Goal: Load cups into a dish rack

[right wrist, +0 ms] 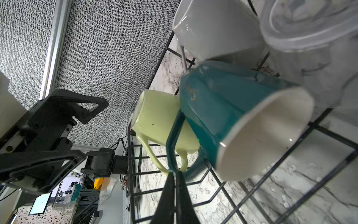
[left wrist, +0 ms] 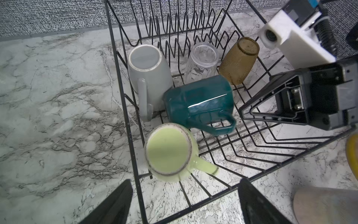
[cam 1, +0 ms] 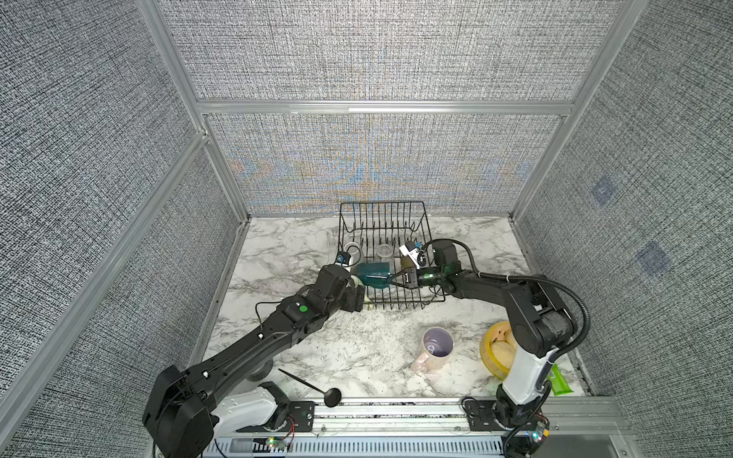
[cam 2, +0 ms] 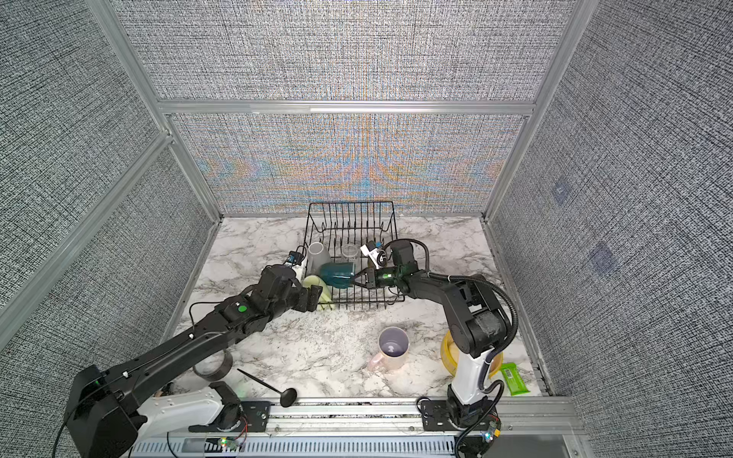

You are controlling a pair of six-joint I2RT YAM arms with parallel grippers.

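Note:
A teal mug lies on its side in the black wire dish rack, its open mouth visible in the right wrist view. Against it leans a tilted light-green mug (left wrist: 169, 149), base up, at the rack's front left. My right gripper is shut, its tips at the teal mug's handle; nothing clearly shows between them. Beside the green mug, my left gripper stands open and empty. Base up behind are a grey mug (left wrist: 149, 74), a clear glass (left wrist: 203, 61) and a brown cup (left wrist: 240, 61). A pink mug with a purple inside (cam 1: 436, 345) remains on the table.
A yellow bowl (cam 1: 492, 358) sits at the front right, partly behind the right arm, near a green packet (cam 1: 559, 379). A black ladle (cam 1: 330, 396) lies at the front left. Bare marble surrounds the pink mug.

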